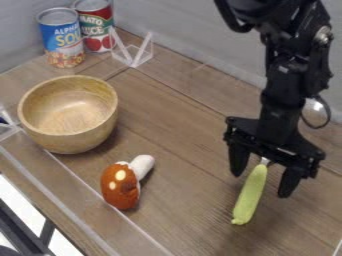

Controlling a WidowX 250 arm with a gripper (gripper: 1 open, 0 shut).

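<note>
My black gripper (265,172) is open over the upper end of a long pale yellow-green object (247,200) that lies on the wooden table (181,145) at the right. Its fingers straddle that end from just above; whether they touch it I cannot tell. A red-orange mushroom toy (120,186) with pale spots and a white stem lies at the lower left. A wooden bowl (67,135) stands at the left.
An Alphabet soup can (63,40) and a red can (95,22) stand at the back left, beside clear plastic pieces along the wall. The middle of the table is free.
</note>
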